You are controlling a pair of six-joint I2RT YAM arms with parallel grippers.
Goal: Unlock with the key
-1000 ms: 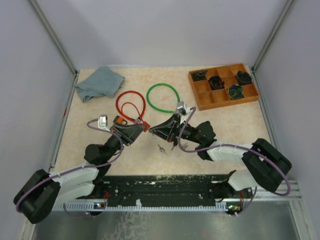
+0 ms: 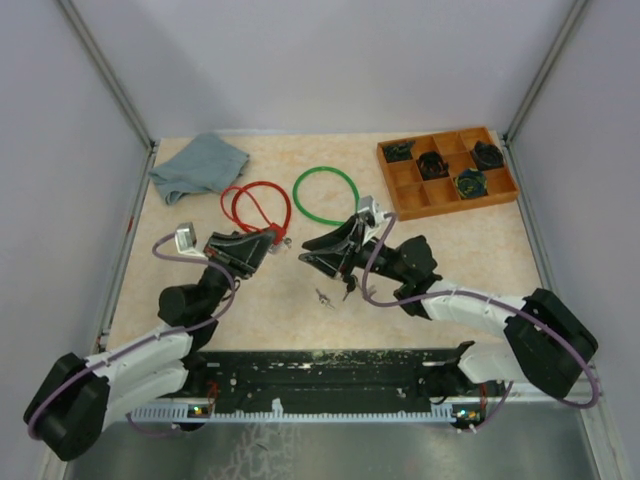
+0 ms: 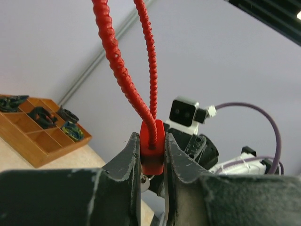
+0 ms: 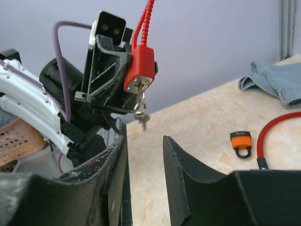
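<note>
My left gripper is shut on a red padlock whose red cable loop rises above it. In the right wrist view the padlock hangs tilted, its keyhole face toward my right gripper. A key sits at that face, with a ring and a blurred bunch of keys dangling below. My right gripper stands open, nothing between its fingers, just short of the dangling keys. From above, the left gripper and right gripper face each other across a small gap.
Loose keys lie on the table under the right gripper. An orange padlock, a red cable, a green cable and a blue cloth lie farther back. A wooden compartment box fills the back right.
A second ago the left gripper and padlock were farther right; they have moved left. The right gripper has moved away from the front edge and its fingers have spread.
</note>
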